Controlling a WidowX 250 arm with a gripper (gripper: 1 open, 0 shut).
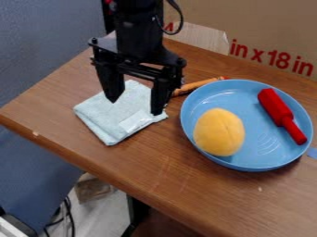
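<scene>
My black gripper (136, 93) hangs open over a pale folded cloth (111, 119) at the left of the wooden table, its fingertips low near the cloth's back part; whether they touch it I cannot tell. An orange stick (198, 83) lies behind the gripper, partly hidden. A blue plate (250, 157) at the right holds a yellow oval object (220, 132) and a red bottle-like object (280, 114).
The wooden table (186, 190) is clear at the front and far left. A cardboard box (266, 32) stands at the back. Beyond the left edge are a blue surface and cables.
</scene>
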